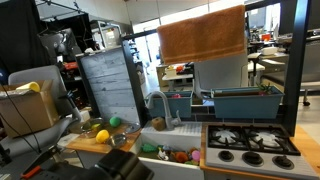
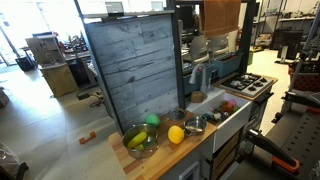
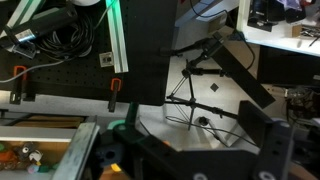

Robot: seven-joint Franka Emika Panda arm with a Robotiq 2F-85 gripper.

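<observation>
The gripper is in the wrist view, its two dark fingers spread wide. Floor and a black stand show through the gap, with nothing held. In exterior view 2, a metal pot (image 2: 140, 140) with yellow and green items sits on the wooden counter. Beside it lie a yellow ball (image 2: 176, 134) and a smaller metal bowl (image 2: 196, 124). A green round thing (image 2: 152, 121) is behind the pot. The sink (image 1: 168, 153) holds several colourful items. A dark arm part (image 1: 115, 164) crosses the lower front of exterior view 1.
A stove (image 1: 250, 147) stands right of the sink, and a faucet (image 1: 160, 107) rises behind it. A blue bin (image 1: 236, 106) sits behind the stove. An orange towel (image 1: 202, 35) hangs above. A grey plank panel (image 2: 138, 70) walls the counter's back.
</observation>
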